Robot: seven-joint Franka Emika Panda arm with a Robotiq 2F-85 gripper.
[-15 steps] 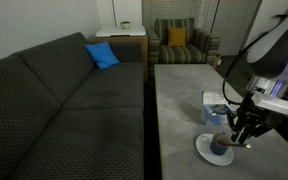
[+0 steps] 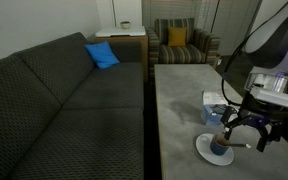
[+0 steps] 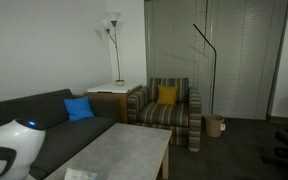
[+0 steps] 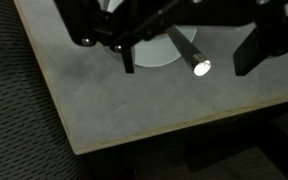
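A white plate [image 2: 204, 154] rests on the table's near part, carrying a small blue cup with a brown top [image 2: 221, 145]. A thin utensil handle [image 2: 242, 146] sticks out from the cup toward the right; its bright round end [image 4: 202, 68] shows in the wrist view. My gripper [image 2: 245, 140] is open just above and beside the cup. In the wrist view, the handle lies between the spread fingers without either visibly touching it. The cup is mostly hidden there behind the gripper's body, while part of the plate [image 4: 156, 52] shows.
A light blue container [image 2: 212, 115] stands behind the plate, close to the arm. The grey table [image 2: 179, 90] is bare at its far end and left side. A dark sofa [image 2: 69, 110] runs along the left; a striped armchair [image 3: 167, 122] stands beyond.
My gripper's fingers have spread wider apart, and the hand has shifted slightly to the right. The plate, cup and utensil stay where they were.
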